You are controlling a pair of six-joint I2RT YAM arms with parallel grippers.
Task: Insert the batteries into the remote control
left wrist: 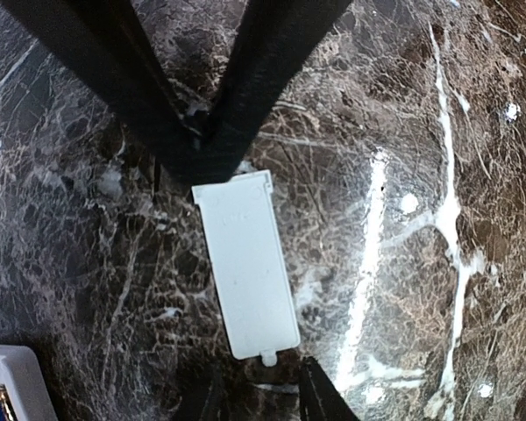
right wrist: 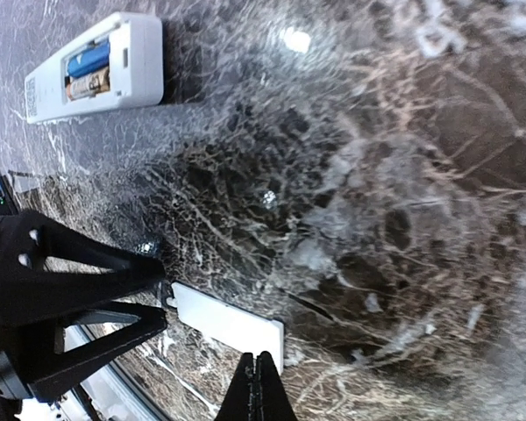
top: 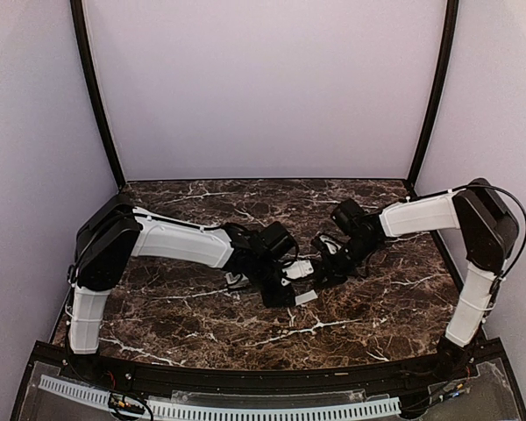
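The white battery cover [left wrist: 245,272] [right wrist: 228,324] lies flat on the marble. My left gripper is at its tabbed end, low over the table; in the right wrist view its fingers sit beside that tab, and whether they grip it is unclear. My right gripper, shut, is near the cover's other end with nothing seen between its fingers. The white remote [right wrist: 136,88] lies apart from the cover, compartment open, with a blue battery [right wrist: 88,60] and a second battery [right wrist: 88,83] inside.
Both arms crowd the middle of the marble table [top: 184,316]. The front and back of the tabletop are clear; walls stand at the back and sides.
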